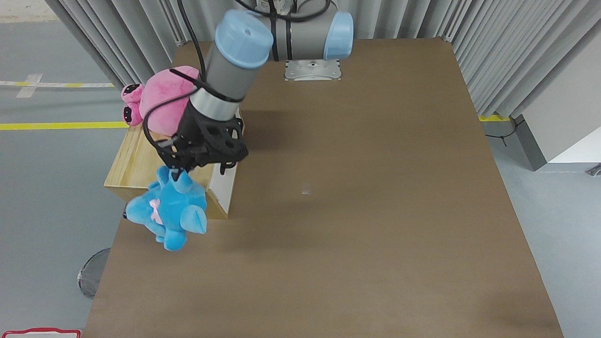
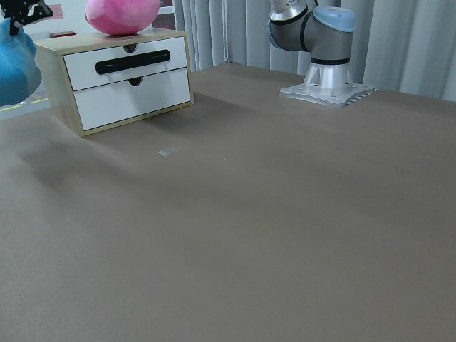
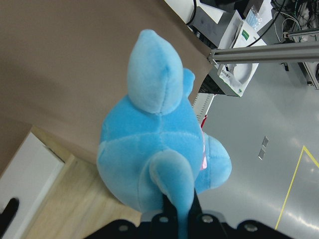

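A blue plush toy with a pink bow (image 1: 169,208) hangs from my gripper (image 1: 177,172) in the front view, raised beside the near end of the wooden drawer box (image 1: 127,169). At the left edge of the left view the same blue plush (image 2: 14,68) is held up off the tabletop. In the wrist view, my black fingers are shut on one limb of the blue plush (image 3: 154,149), whose body fills the middle.
A pink plush (image 2: 121,14) sits on top of the drawer box, partly behind my arm in the front view. The brown tabletop (image 1: 372,197) is clear across the middle and right, with floor beyond its edges.
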